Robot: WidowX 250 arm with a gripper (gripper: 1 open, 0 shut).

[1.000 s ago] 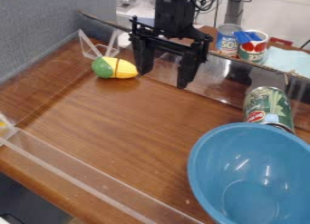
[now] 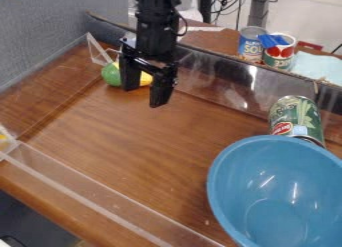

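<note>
My black gripper (image 2: 144,83) hangs open at the back left of the wooden table (image 2: 134,151), its fingers on either side near a yellow-and-green toy corn (image 2: 115,75), which it partly hides. A large blue bowl (image 2: 274,191) sits at the front right. A green can (image 2: 294,121) stands or leans at the right, behind the bowl.
Behind a clear barrier, two cans (image 2: 251,43) stand on the back right with a light blue cloth (image 2: 321,69). A grey wall (image 2: 40,41) borders the left, a clear rail runs along the front left. The middle of the table is clear.
My gripper has moved left from above the back middle to over the toy corn, and now appears narrower from this view.
</note>
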